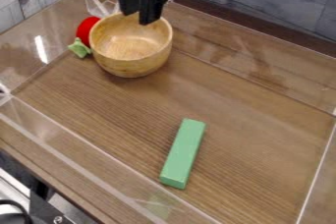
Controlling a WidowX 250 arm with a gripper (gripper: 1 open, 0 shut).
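A tan bowl (130,51) sits at the upper left of the wooden table. My black gripper (130,8) hangs at the top, over the bowl's back rim, its fingers open; whether it touches the rim I cannot tell. A red object (86,29) with green at its lower end lies against the bowl's left side. A green bar (183,153) lies flat at the lower middle right.
Pale thin items stand behind the red object, partly hidden by the bowl and gripper. Apart from the green bar, the middle and right of the table are clear. Dark cables show at the lower left corner.
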